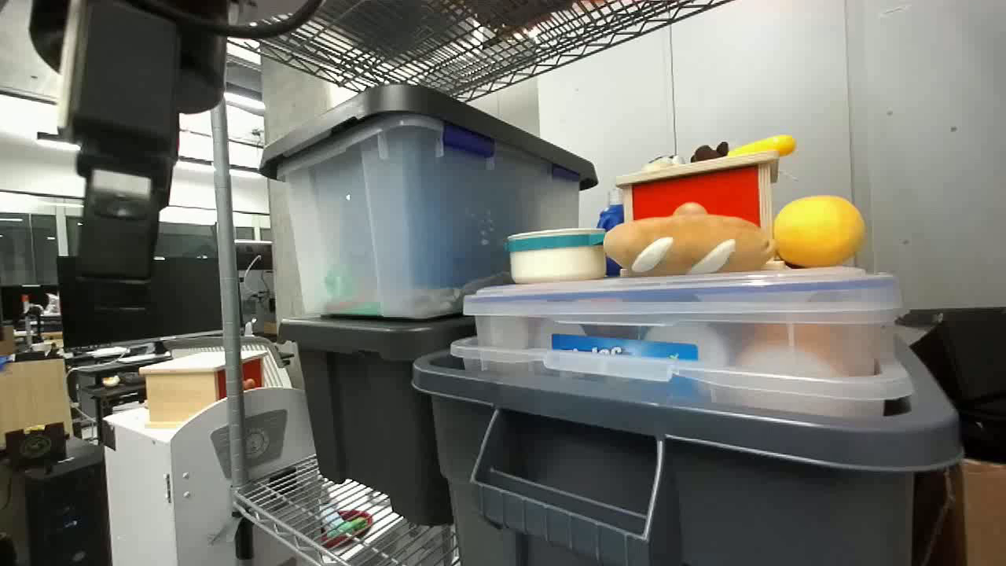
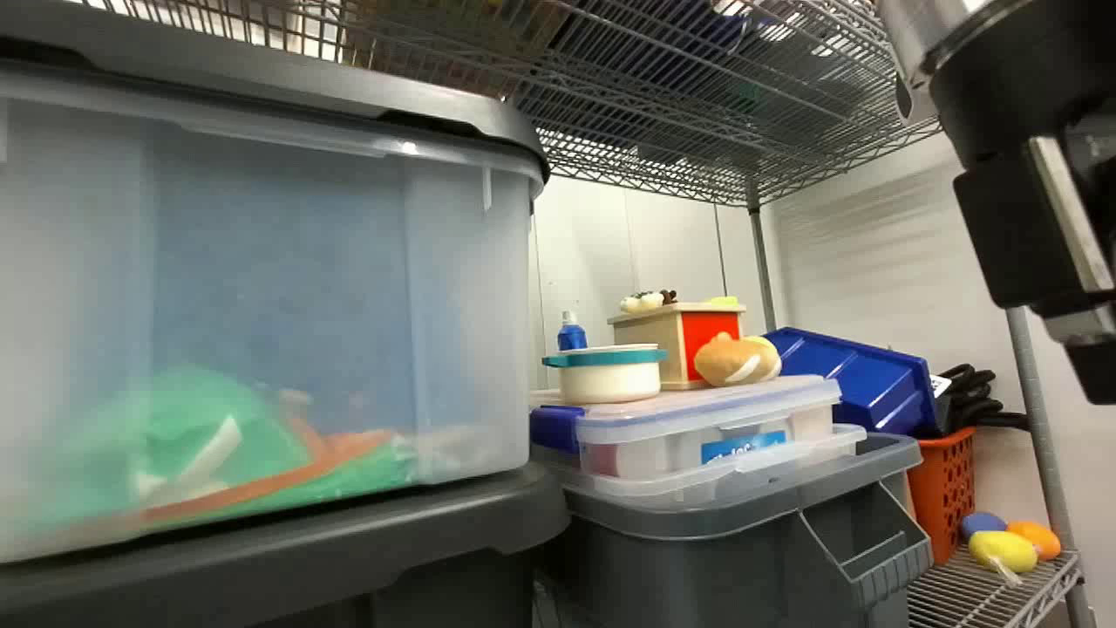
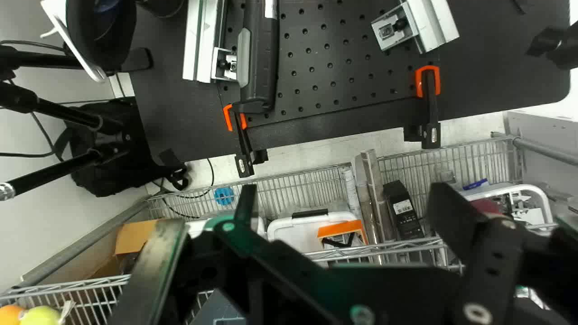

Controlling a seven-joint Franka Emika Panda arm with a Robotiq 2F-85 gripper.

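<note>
Wide apart in the wrist view stand the two dark fingers of my gripper, open with nothing held between them. Exterior view 1 has the hanging gripper at upper left, well away from the stacked bins. A cream pot with a teal rim, a toy bread loaf and a yellow fruit rest on a clear lidded box. Behind them is a wooden box with a red front, small toys on its top. In exterior view 2, part of the gripper shows at the right edge.
A large clear bin with a black lid stands left of the clear box. Overhead runs a wire shelf. A blue bin leans near an orange basket. The wrist view faces a black perforated table bearing metal clamps.
</note>
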